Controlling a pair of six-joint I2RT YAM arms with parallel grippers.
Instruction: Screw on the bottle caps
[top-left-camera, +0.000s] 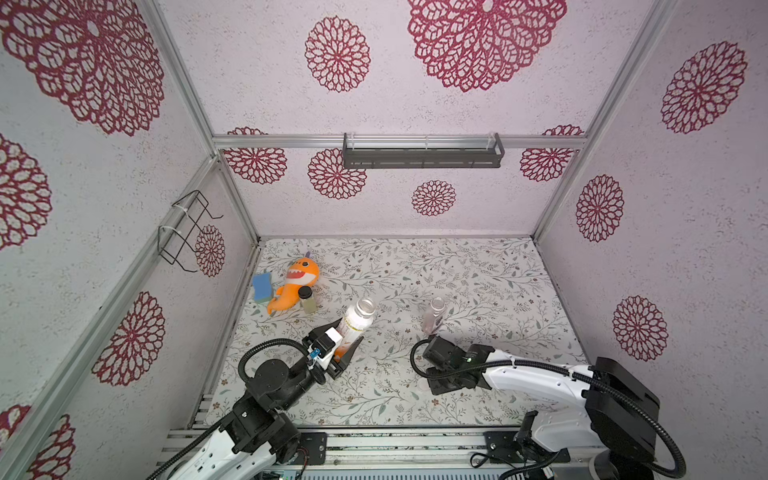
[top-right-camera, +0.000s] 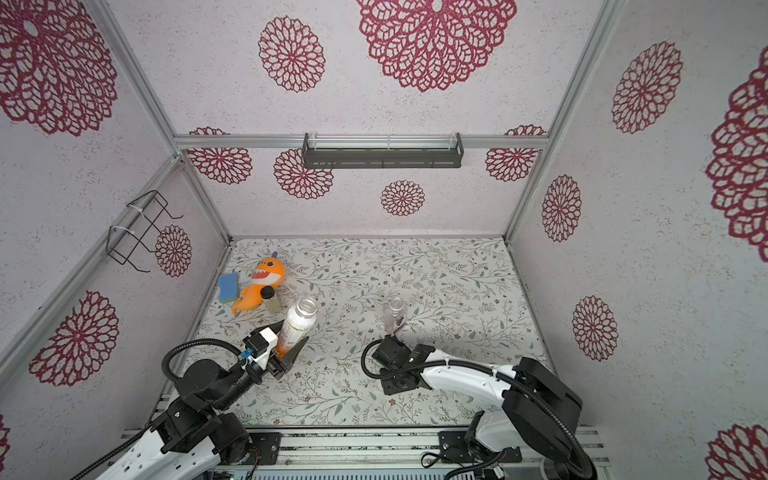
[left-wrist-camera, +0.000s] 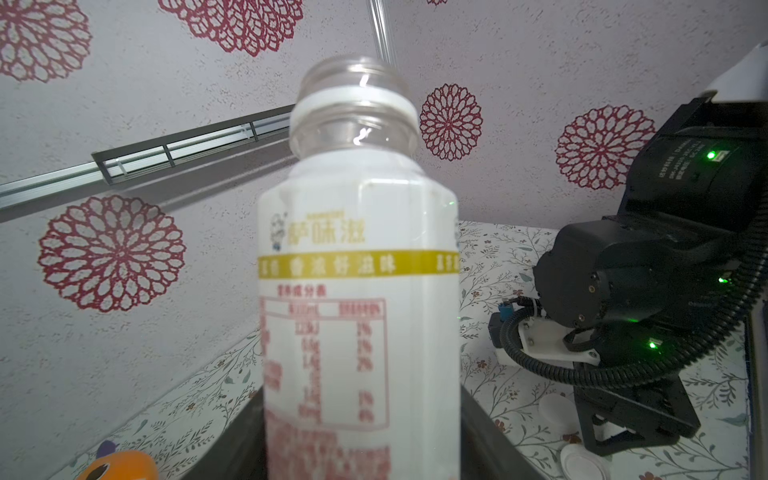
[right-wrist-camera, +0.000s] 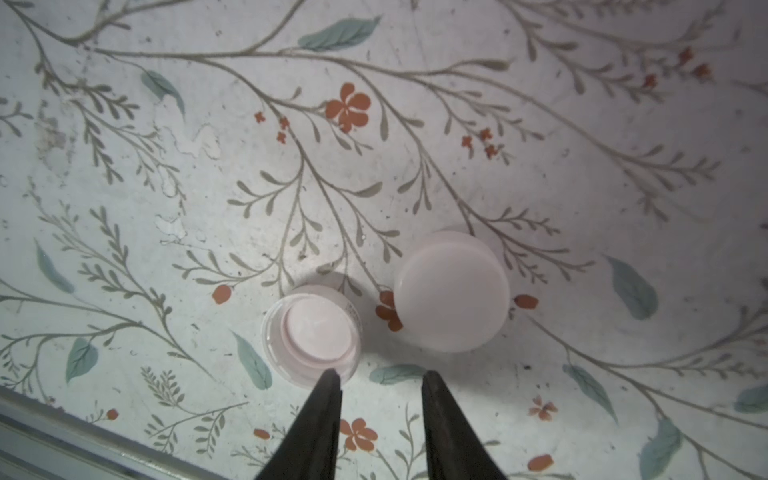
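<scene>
A white-labelled bottle with a bare clear neck is tilted, with my left gripper shut on its lower part. The open mouth shows no cap on it. My right gripper points down at the table, its fingers apart with nothing between them. Two white caps lie before it in the right wrist view: one with its hollow side up, the other showing a smooth pale top. A clear, uncapped bottle stands just behind the right gripper. In the top views the right arm hides the caps.
At the back left sit an orange shark toy, a blue sponge and a dark-lidded jar. A wire rack hangs on the left wall, and a grey shelf on the back wall. The table's right and rear are otherwise clear.
</scene>
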